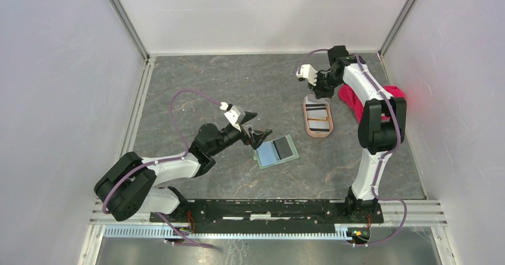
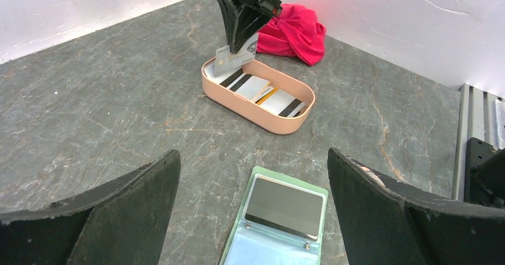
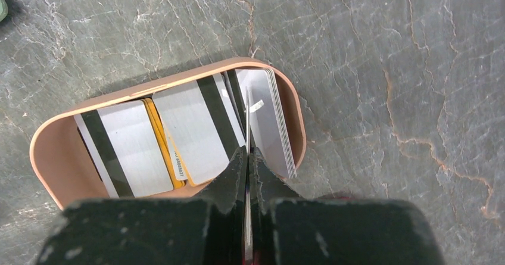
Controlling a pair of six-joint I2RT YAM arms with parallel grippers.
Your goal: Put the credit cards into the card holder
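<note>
A thin silver credit card [image 2: 235, 57] is pinched in my right gripper, which is shut. The card stands tilted over the far end of a tan box; in the right wrist view only its edge shows. Whether it touches the stacked cards [image 3: 192, 131] below is unclear. On the table's front middle lies the card holder [image 1: 276, 152], opened flat, with a green border, a blue side and a dark windowed side. My left gripper is open above and beside the holder, its fingers [image 2: 128, 199] wide apart and empty.
The tan box [image 2: 250, 111] holds several cards in leaning stacks. A crumpled red cloth [image 1: 355, 102] lies right of the box, beneath the right arm. The table's left and far middle are bare.
</note>
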